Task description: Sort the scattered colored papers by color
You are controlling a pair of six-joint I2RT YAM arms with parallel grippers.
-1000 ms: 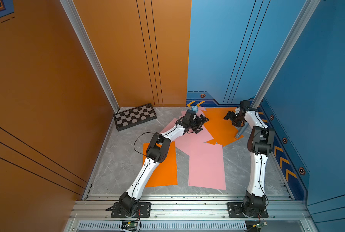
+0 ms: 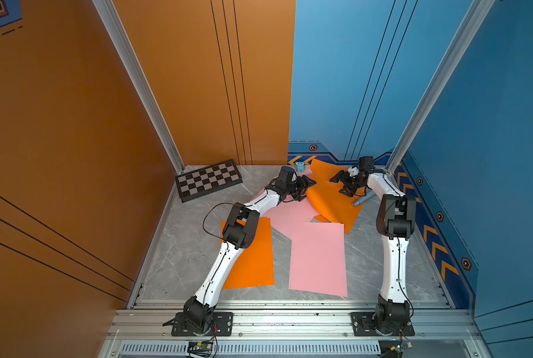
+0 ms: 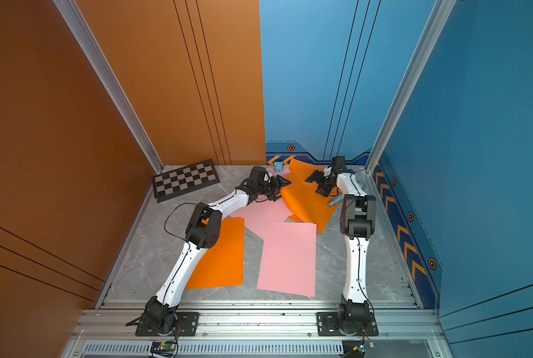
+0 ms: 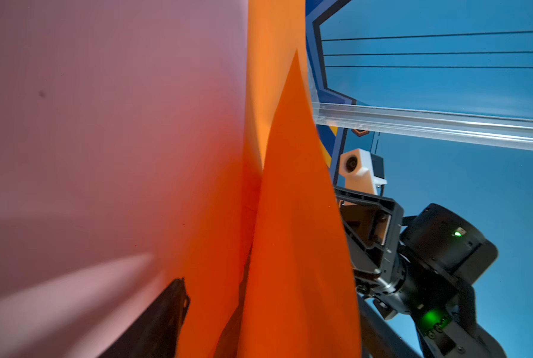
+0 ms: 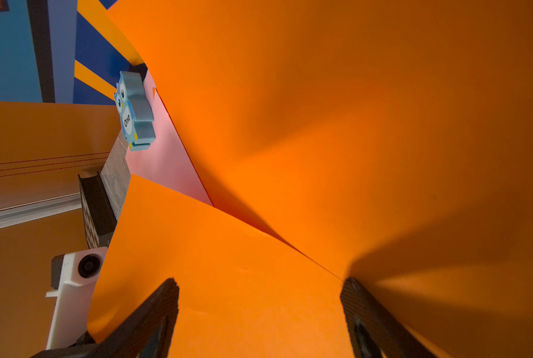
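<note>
At the back right, a large orange sheet (image 2: 333, 205) curls up off the table, partly over pink paper (image 2: 293, 216). My left gripper (image 2: 307, 188) is at its left side, open; in the left wrist view a raised orange fold (image 4: 299, 238) stands between its fingers. My right gripper (image 2: 339, 185) hangs over the sheet's right part. In the right wrist view its fingers (image 5: 159, 310) are apart, with orange paper (image 5: 236, 280) behind and between them. One pink sheet (image 2: 318, 259) lies front centre, and orange paper (image 2: 251, 262) lies front left, partly under the left arm.
A checkered board (image 2: 209, 180) lies at the back left. A small blue owl figure (image 5: 134, 112) stands on pink paper by the back wall. A grey cylinder (image 2: 364, 198) lies beside the right gripper. Grey table shows at front left and right.
The back orange sheet has shifted left and forward and bulged upward. My right gripper has moved left over it. The left gripper has moved slightly left.
</note>
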